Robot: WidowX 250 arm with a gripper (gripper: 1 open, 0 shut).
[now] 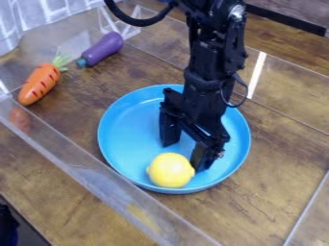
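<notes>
A yellow round object [171, 171], like a lemon, lies in a blue round plate or bowl [126, 129] toward its front. My black gripper [189, 144] is lowered inside the blue dish, just behind and above the yellow object, its fingers open. Whether it touches the yellow object is hard to tell.
An orange toy carrot [41, 81] and a purple eggplant-like toy [100, 49] lie at the upper left on the wooden table [276, 125]. A clear edge or wall runs along the lower left. The table to the right is free.
</notes>
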